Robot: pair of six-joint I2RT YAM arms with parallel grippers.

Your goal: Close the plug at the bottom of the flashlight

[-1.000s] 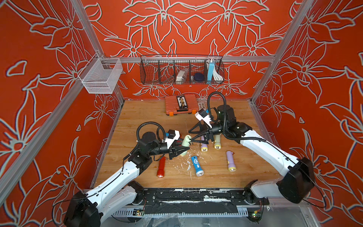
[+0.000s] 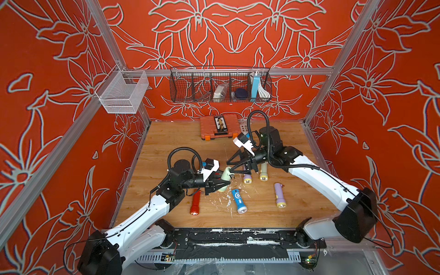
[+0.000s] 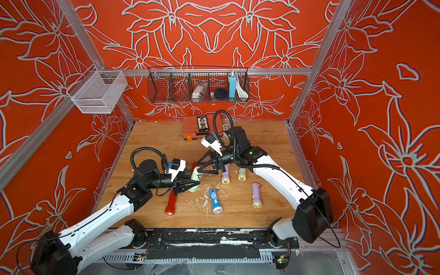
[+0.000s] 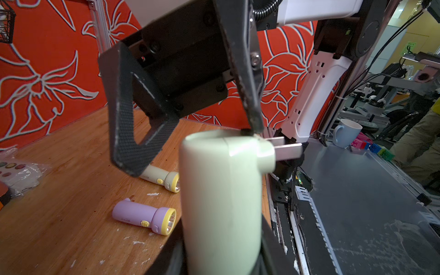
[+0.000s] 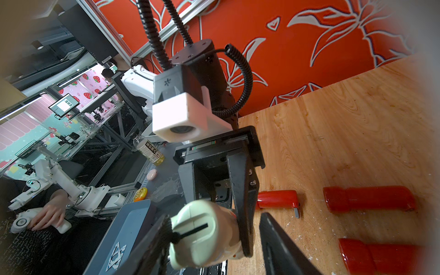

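Observation:
My left gripper is shut on a pale mint flashlight, held upright above the middle of the table. In the left wrist view two pale prongs stick out sideways near its upper end. My right gripper is part open, its fingertips at the flashlight's upper end, one above it and one beside it. In the right wrist view that end shows a dark slot, with blurred fingertips close on either side. Whether they touch it is unclear.
A blue flashlight, red flashlights, lavender ones and a cream one lie around on the table. An orange case lies at the back. Wire baskets hang on the wall.
The right arm has shifted slightly left over the last second. The flashlight in my left gripper sits slightly lower and farther right.

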